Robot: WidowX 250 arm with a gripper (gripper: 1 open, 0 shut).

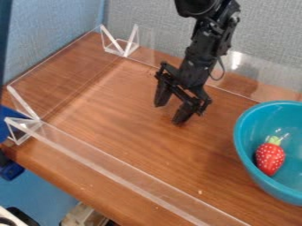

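The black gripper [170,110] hangs low over the middle of the wooden table [141,159], fingers pointing down and standing open. Nothing shows between them. To its lower right is a turquoise bowl [278,183], cut off by the right edge, with a strawberry [270,159] lying inside it.
Clear low panels with white brackets [24,119] border the table on the back, left and front sides. A blue wall stands at the left, a textured grey one at the back. The wood left of and in front of the gripper is clear.
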